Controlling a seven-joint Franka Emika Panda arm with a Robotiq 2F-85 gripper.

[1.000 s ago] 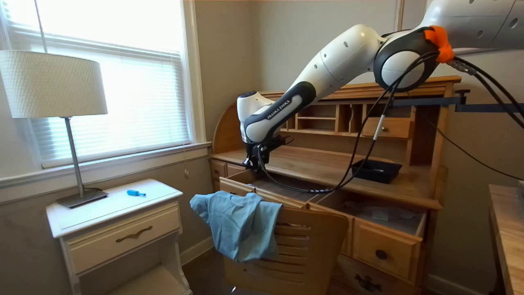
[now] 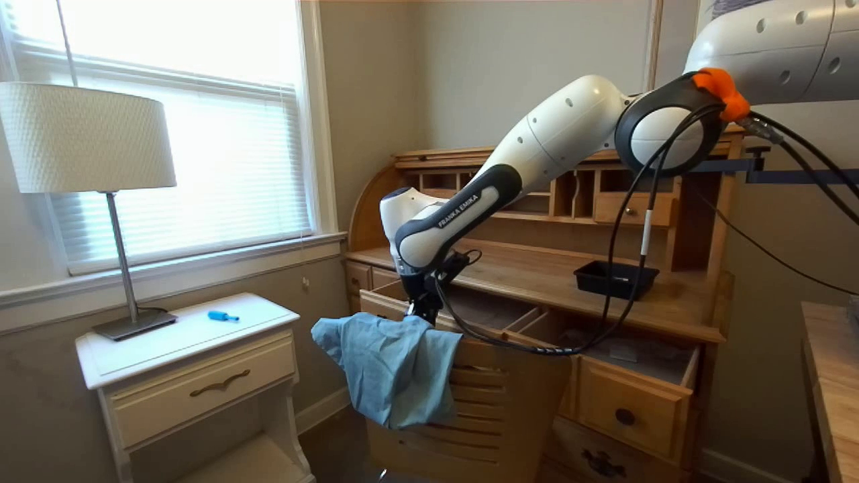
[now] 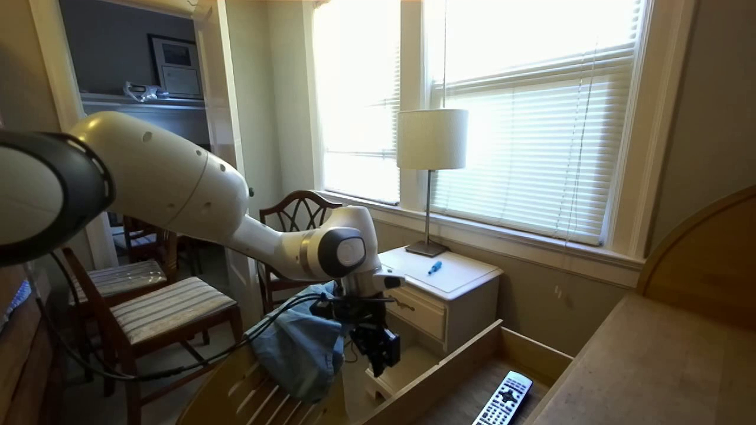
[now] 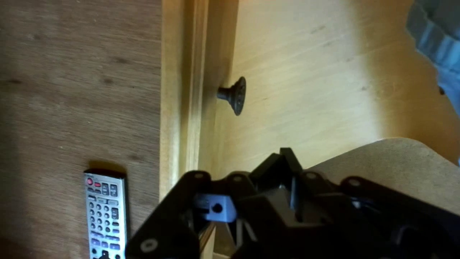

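Note:
My gripper points down outside the front of an open desk drawer point(image 4: 170, 108). Its fingers look shut, and no object can be made out between them. The drawer's dark round knob point(image 4: 235, 95) stands clear of the fingers in the wrist view. Inside the drawer lies a silver remote point(image 4: 105, 216), also visible as the remote point(image 3: 504, 400) in exterior view 2. A blue cloth point(image 2: 390, 366) drapes over the chair back point(image 2: 503, 402) and hides the fingertips in exterior view 1.
A second open drawer point(image 2: 636, 406) is at the right, with a black tray point(image 2: 616, 279) above it on the desktop. A white side table point(image 2: 189, 374) carries a lamp point(image 2: 84, 138) and a small blue object point(image 2: 223, 315). Chair and cloth stand close to the gripper.
My arm has come lower and toward the chair. The gripper has gone from over the open drawer to behind the cloth. Cloth, chair and drawers look the same.

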